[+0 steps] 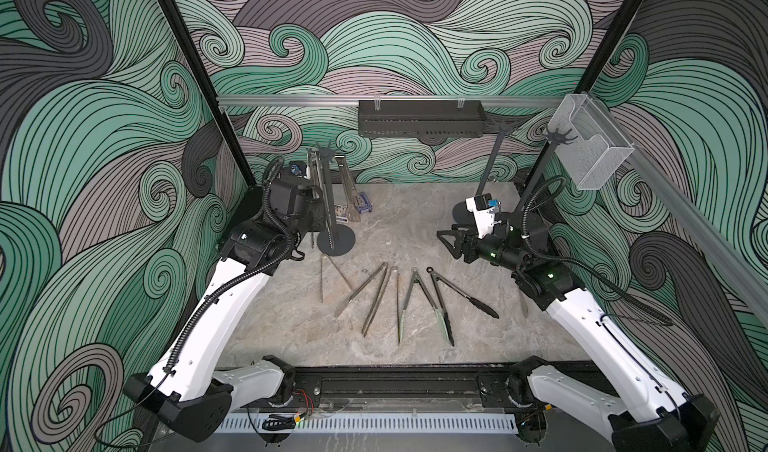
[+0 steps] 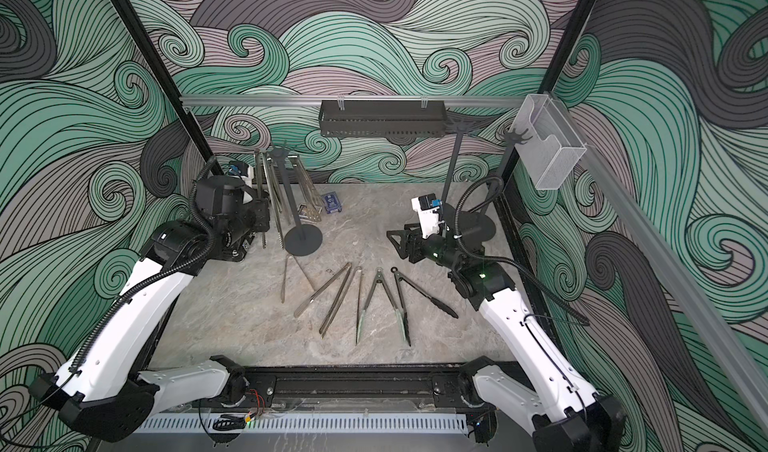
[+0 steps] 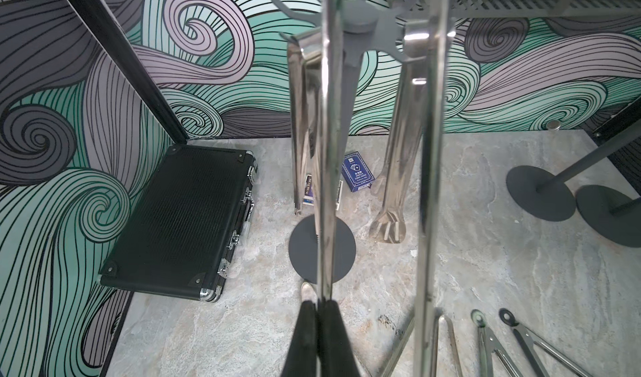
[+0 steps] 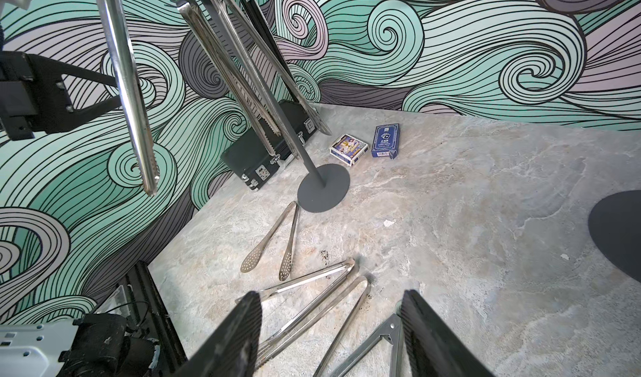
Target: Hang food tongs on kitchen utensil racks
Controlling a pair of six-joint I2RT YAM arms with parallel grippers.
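Several steel tongs [image 4: 210,56] hang from the left rack, whose round base [image 4: 324,196] stands on the marble table. My left gripper is shut on a long upright steel tong [image 3: 328,143], held up in front of that rack and toward the left. More tongs [image 1: 444,304] lie spread along the table's front middle, some steel, some with dark or green parts. My right gripper [image 1: 445,240] hangs open above the table's right side, with nothing between its fingers.
Two more racks [image 1: 488,163] stand empty at the back right. A black case [image 3: 173,223] lies at the left edge. Card boxes [image 4: 386,140] lie behind the left rack. A wire basket [image 1: 592,143] hangs at the upper right.
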